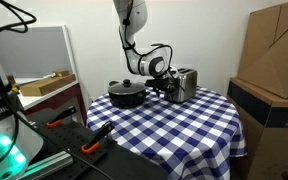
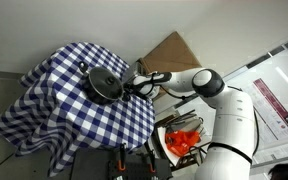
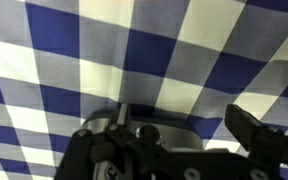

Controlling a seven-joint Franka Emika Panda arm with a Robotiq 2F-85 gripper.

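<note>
My gripper (image 1: 163, 84) hangs low over the table, close beside the silver toaster (image 1: 186, 82). In the wrist view its dark fingers (image 3: 246, 127) stand apart, the fingers open, with nothing gripped between them. A rounded metallic object (image 3: 144, 143) with dark knobs, probably the toaster's end, shows at the bottom between the fingers; whether they touch it I cannot tell. A black lidded pot (image 1: 127, 94) stands to the left of the gripper. From the second exterior view, the pot (image 2: 104, 84) is clear, while the arm hides much of the gripper's surroundings.
A blue-and-white checked cloth (image 1: 184, 130) covers the table, its front and right areas free. Large brown cardboard boxes (image 1: 269, 85) stand beyond the right edge. Black stands with orange parts (image 1: 97, 138) sit before the table's near edge.
</note>
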